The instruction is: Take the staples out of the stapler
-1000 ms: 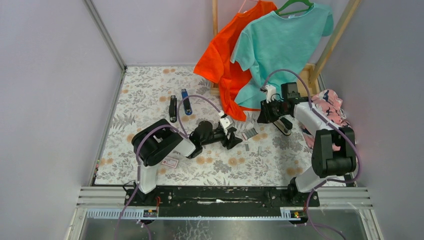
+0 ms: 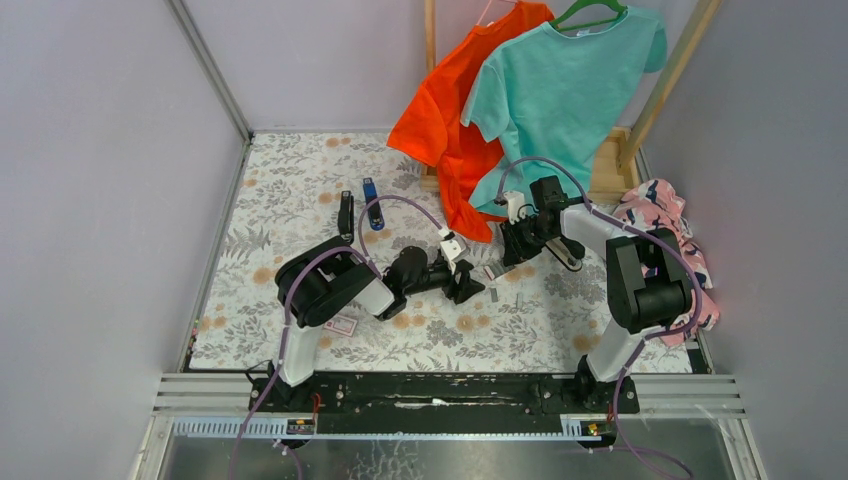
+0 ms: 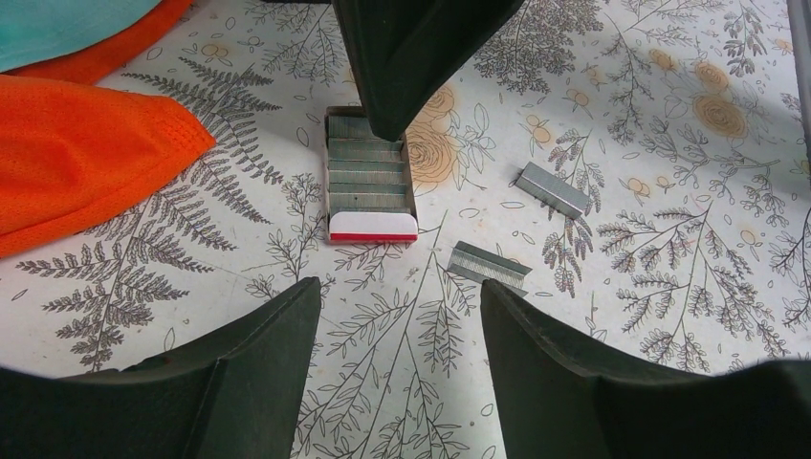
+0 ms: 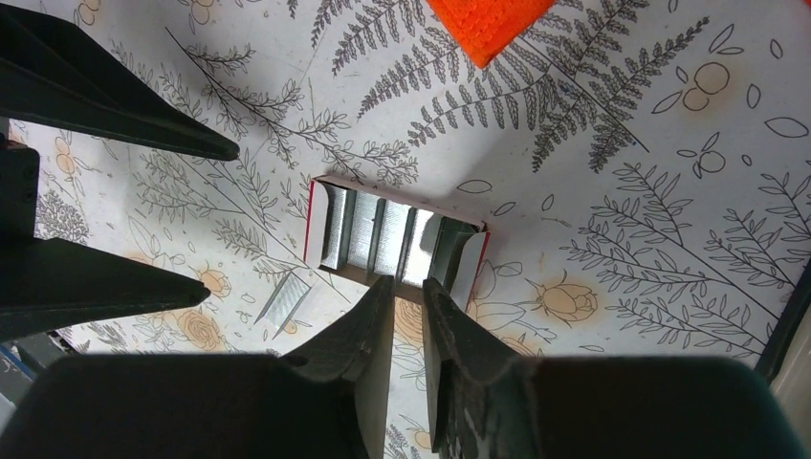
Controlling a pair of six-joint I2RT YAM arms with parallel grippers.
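Observation:
A small open box of staple strips [image 3: 368, 172], with a white-and-red end flap, lies on the floral mat. Two loose strips lie beside it in the left wrist view, one [image 3: 550, 188] farther back, one [image 3: 486, 265] nearer. My left gripper stands open a short way from the box, empty. My right gripper hangs right over the box, its fingers a narrow gap apart; whether anything is between them is unclear. Staplers [image 2: 346, 216] [image 2: 372, 204] lie at the back left of the top view.
An orange shirt [image 2: 455, 140] and teal shirt [image 2: 550, 90] hang at the back, reaching the mat behind the box. Pink cloth [image 2: 670, 220] lies at the right beside another object under the right arm. A card-like pack [image 2: 341, 325] lies near the left arm. The front-centre mat is clear.
My right gripper has moved left and toward the front, from beside the box to over it. The left arm has shifted very slightly right.

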